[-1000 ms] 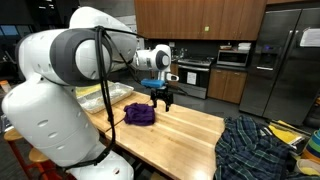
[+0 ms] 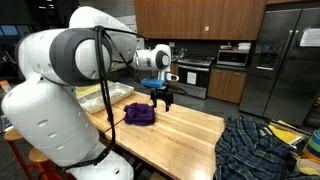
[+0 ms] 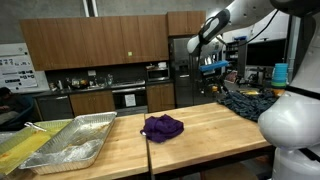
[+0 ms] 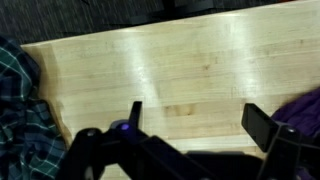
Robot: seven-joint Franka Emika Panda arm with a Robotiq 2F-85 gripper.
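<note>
High over the wooden table (image 2: 175, 140), my gripper is open and points down, with only bare wood showing between its fingers. A crumpled purple cloth (image 2: 140, 114) lies on the table near the arm; the wrist view shows part of the purple cloth (image 4: 302, 117) at its right edge. On the table's other side is a dark plaid cloth (image 2: 255, 150), bunched up, and part of this plaid cloth (image 4: 40, 140) enters the wrist view at the left. Neither cloth touches the gripper.
A foil tray (image 3: 75, 143) stands at the left in exterior view 2, beside a yellow-green one (image 3: 25, 145). Several colourful items (image 2: 311, 148) crowd the right edge in exterior view 1. Mid-table is clear. Stools (image 2: 45, 160) stand below.
</note>
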